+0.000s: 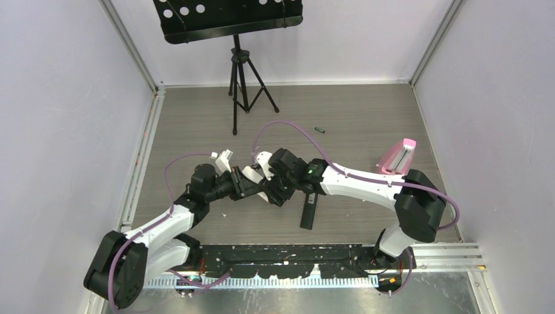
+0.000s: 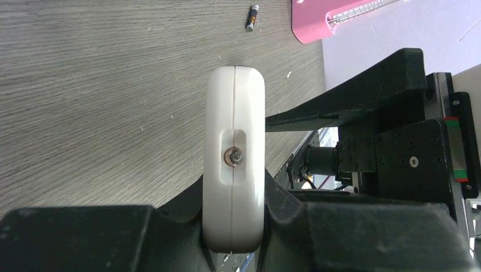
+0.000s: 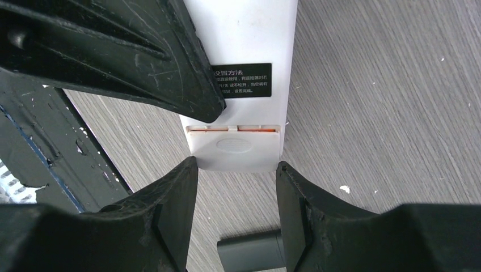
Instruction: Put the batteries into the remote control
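Note:
A white remote control [image 2: 233, 102] is held off the table, my left gripper shut across it; its emitter end faces the left wrist camera. In the right wrist view, a left finger [image 3: 187, 85] lies over the remote's back, beside a black label [image 3: 244, 80]. At the remote's lower end is the battery cover [image 3: 232, 152], with a thin gap showing orange along its upper edge. My right gripper is shut on that covered end, one fingertip at each side. On the table lies a small battery [image 1: 319, 130], apart from both arms. The cover hides the compartment's contents.
A black bar-like object [image 1: 308, 212] lies on the table below the right gripper. Toward the right wall stands a pink holder [image 1: 396, 158]. A black music stand [image 1: 239, 72] is at the back. Much of the table's rear right is bare.

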